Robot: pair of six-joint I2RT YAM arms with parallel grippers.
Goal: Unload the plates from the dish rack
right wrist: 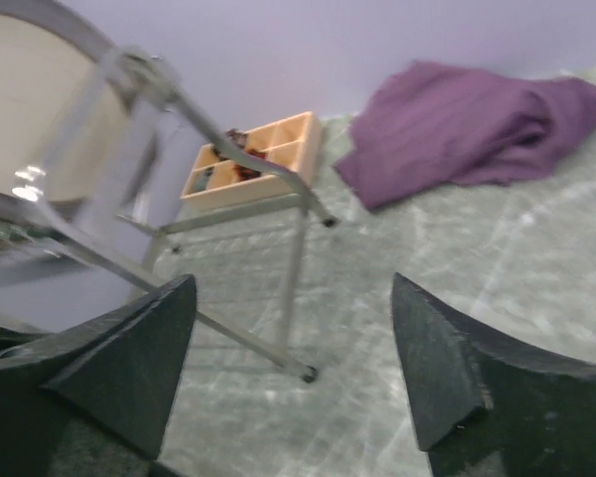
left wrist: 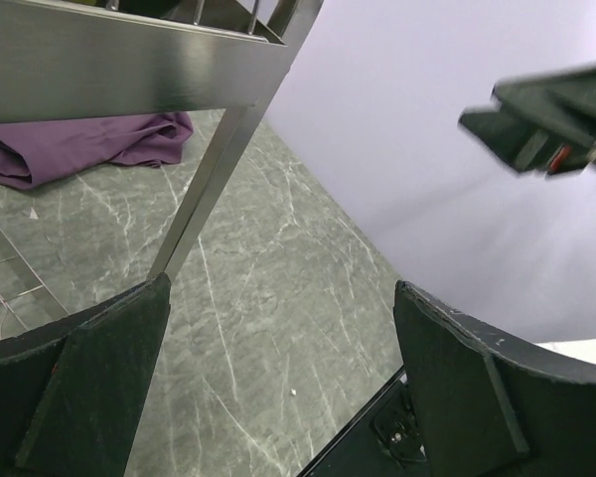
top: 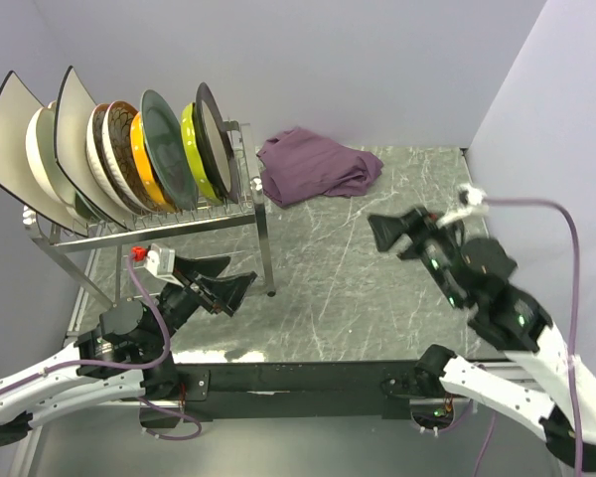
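Observation:
Several plates stand on edge in the metal dish rack (top: 149, 236) at the left of the top view. Among them are a dark grey plate (top: 212, 129) at the right end, a lime green plate (top: 192, 149), a dark green plate (top: 165, 139) and an orange plate (top: 141, 159). In front of the rack, below its upper shelf, my left gripper (top: 233, 280) is open and empty. Over the right half of the counter hangs my right gripper (top: 395, 235), blurred, its fingers parted with nothing between them. A grey-rimmed plate (right wrist: 60, 89) shows at the upper left of the right wrist view.
A crumpled purple cloth (top: 318, 167) lies at the back of the marble counter (top: 348, 288). Behind the rack's legs sits a wooden compartment tray (right wrist: 296, 149). The counter's middle and right are clear; a wall bounds the right side.

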